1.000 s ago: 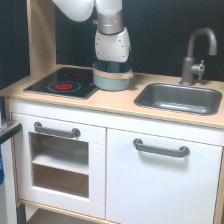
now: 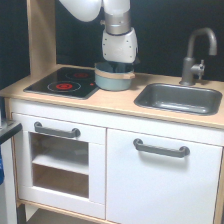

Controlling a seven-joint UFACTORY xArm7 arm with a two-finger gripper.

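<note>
A grey-blue pot (image 2: 115, 82) rests on or just above the wooden counter, between the stove and the sink. My white gripper (image 2: 119, 67) comes down from above and reaches to the pot's rim. The fingers are too small and too merged with the rim to make out, so whether they grasp it cannot be told. A brownish strip shows along the near side of the rim.
Left of the pot lies a black stove top (image 2: 65, 83) with red rings. The sink (image 2: 180, 98) and a tall grey faucet (image 2: 197, 60) stand to the right. Below are an oven front (image 2: 85, 136) and a white cabinet door (image 2: 160, 180). Counter in front of the pot is clear.
The hand has shifted slightly to the right over the pot. The pot appears a little further right too, though the difference is small.
</note>
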